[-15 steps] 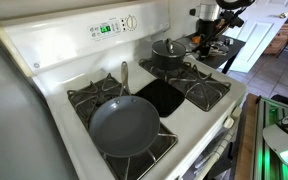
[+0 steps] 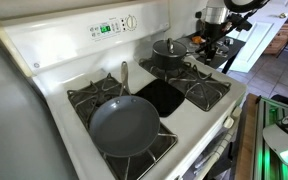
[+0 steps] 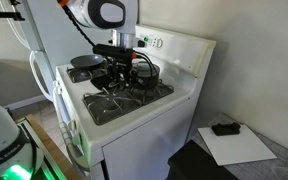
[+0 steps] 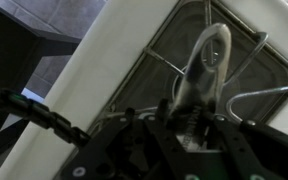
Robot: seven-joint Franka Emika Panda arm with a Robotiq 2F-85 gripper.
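My gripper is shut on a grey metal handle (image 4: 210,62) with a hole near its end. The handle stands out beyond the fingers over a burner grate in the wrist view; what it belongs to is hidden by the gripper. A dark lidded pot (image 2: 170,55) sits on the back part of the stove, with my gripper (image 2: 206,50) just to its right in exterior view 1. In exterior view 2 the arm reaches down over the burners, and the fingertips are hard to make out.
A grey frying pan (image 2: 124,125) rests on the near burner, its handle (image 2: 124,78) toward the control panel. A flat black mat (image 2: 164,97) lies between the burners. The front-right grate (image 2: 206,93) is bare.
Over the last second the arm has moved slightly sideways beside the lidded pot. The pot and the frying pan look unmoved.
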